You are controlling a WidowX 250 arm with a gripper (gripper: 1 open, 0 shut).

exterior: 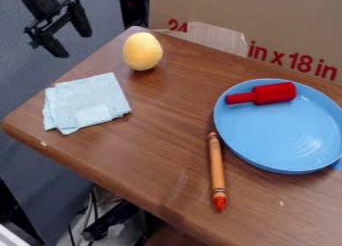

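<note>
My black gripper (70,38) hangs at the upper left, off the table's edge over the grey background, its fingers apart and empty. Below it on the wooden table lies a folded pale blue cloth (84,102). A yellow round object (143,51) stands near the far edge. On the right, a blue plate (278,140) holds a red bottle-like object (270,93). An orange crayon (217,172) with a red tip lies left of the plate.
A cardboard box (254,25) stands along the back of the table (147,160). The middle and lower left of the tabletop are clear.
</note>
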